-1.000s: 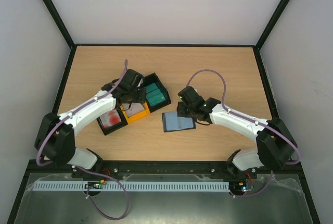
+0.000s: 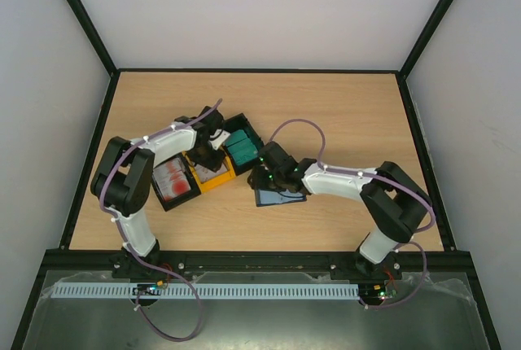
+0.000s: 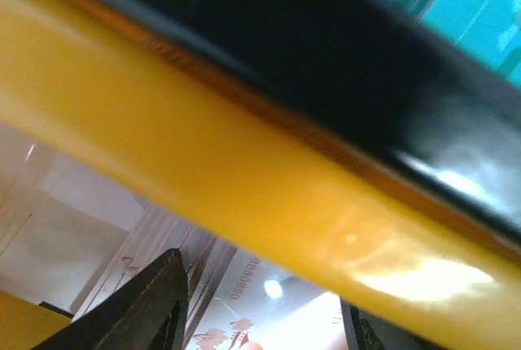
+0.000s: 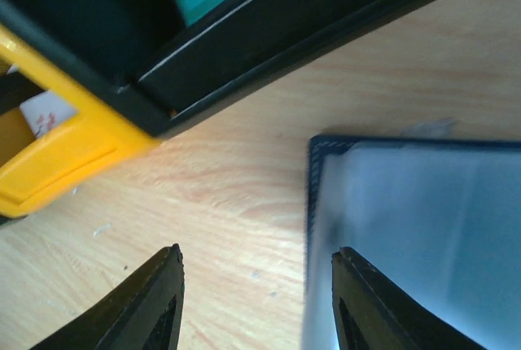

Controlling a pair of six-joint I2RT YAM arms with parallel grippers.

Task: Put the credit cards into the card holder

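Note:
In the top view the card holder, a dark-edged pale blue booklet, lies flat on the table, partly under the right arm. Pale cards lie in the yellow box. My left gripper reaches into that box, its fingers apart over a pale card printed with small digits; no grip on it shows. My right gripper stands open with nothing held. One of its fingers overlaps the left edge of the holder, and the other is over bare wood.
A black box with teal cards adjoins the yellow box on the right; another black box with pale and red cards adjoins it on the left. In the right wrist view, box walls cross the top left. Wood is clear behind the boxes.
The left gripper has shifted toward the front, into the yellow box. My right gripper has moved left, to the left edge of the holder. The boxes and holder have stayed put.

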